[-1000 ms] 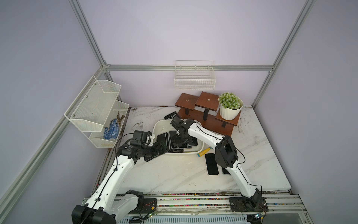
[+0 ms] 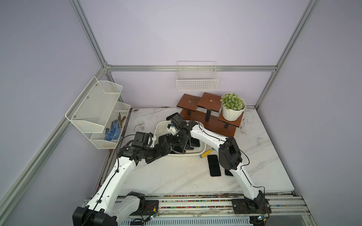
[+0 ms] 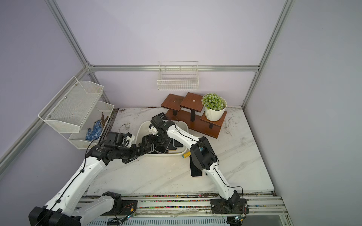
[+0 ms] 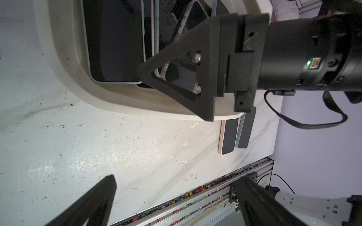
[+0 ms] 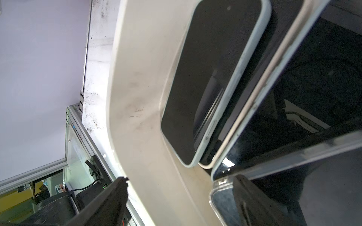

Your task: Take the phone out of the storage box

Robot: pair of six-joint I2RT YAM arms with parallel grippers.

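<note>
The white storage box [image 2: 202, 151] holds several dark-screened phones lying flat or overlapping. In the right wrist view, a light-blue-edged phone [image 5: 211, 75] rests against the box's inner wall, with other phones beside it. My right gripper hangs over the box with its fingers apart and nothing between them. At the box's front left, my left gripper stands open, with only bare table showing between its fingers. In the left wrist view, a large phone [image 4: 115, 41] lies along the box's side, and a triangular part of the right arm hides some of the phones.
A phone [image 2: 214, 165] lies on the table right of the box, with another partly hidden phone beside it. A yellow-and-blue object [image 2: 206, 153] lies near the box. Behind are a brown stand [image 2: 222, 127] and potted plant [image 2: 232, 107]. The front table is clear.
My right gripper has shifted left over the box, close to the left gripper, and now covers phones that showed before. The left arm has not moved.
</note>
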